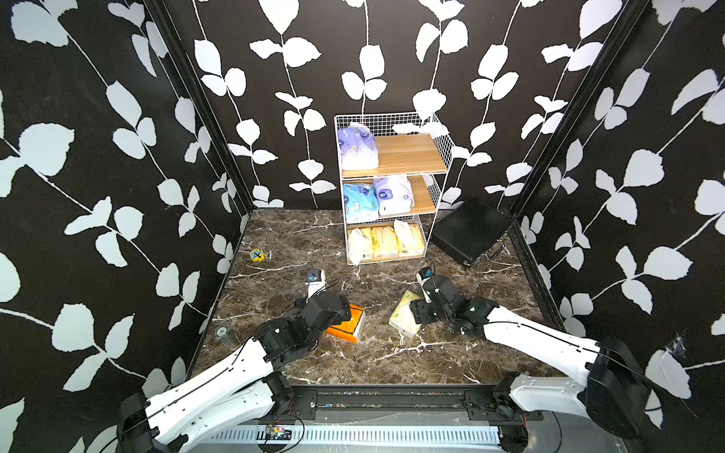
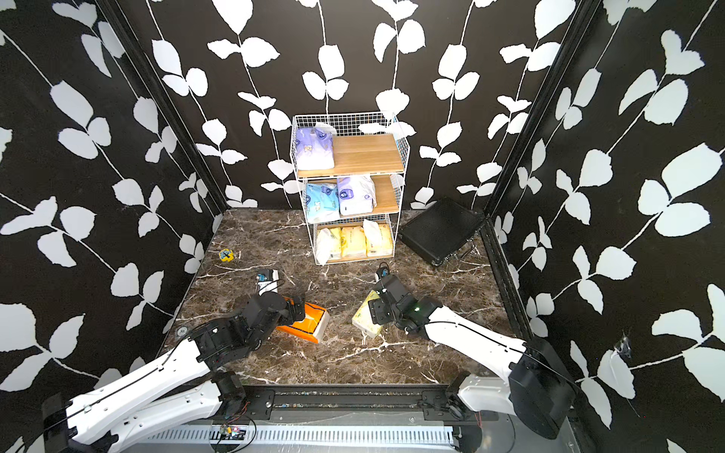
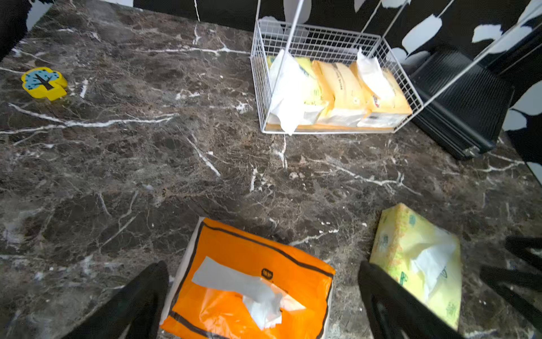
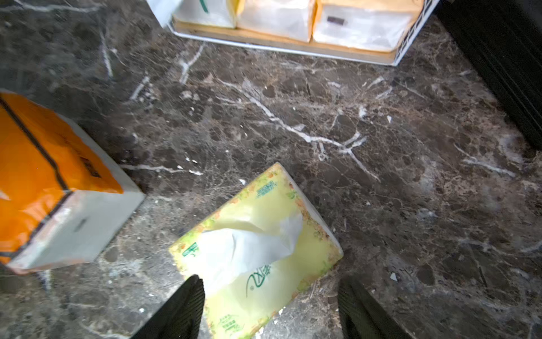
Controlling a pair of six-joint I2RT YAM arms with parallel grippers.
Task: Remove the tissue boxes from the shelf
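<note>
An orange tissue pack (image 3: 254,282) lies flat on the marbled tabletop, a white tissue poking from its top. My left gripper is above it, fingers (image 3: 135,305) spread wide and empty. To the right lies a pale yellow tissue pack (image 4: 265,243); over it my right gripper is open, with no pack held. Three yellow-orange packs (image 1: 385,241) stand in the bottom tier of the white wire shelf (image 1: 394,260). Its middle tier holds a blue pack (image 1: 360,202) and a white-purple pack (image 1: 393,196); a purple pack (image 1: 357,146) sits at top left.
A black case (image 1: 472,230) stands right of the shelf. Toward the left is a small yellow tree-shaped piece (image 3: 44,83). Bare tabletop lies between the two packs and the shelf. The left tabletop is mostly clear.
</note>
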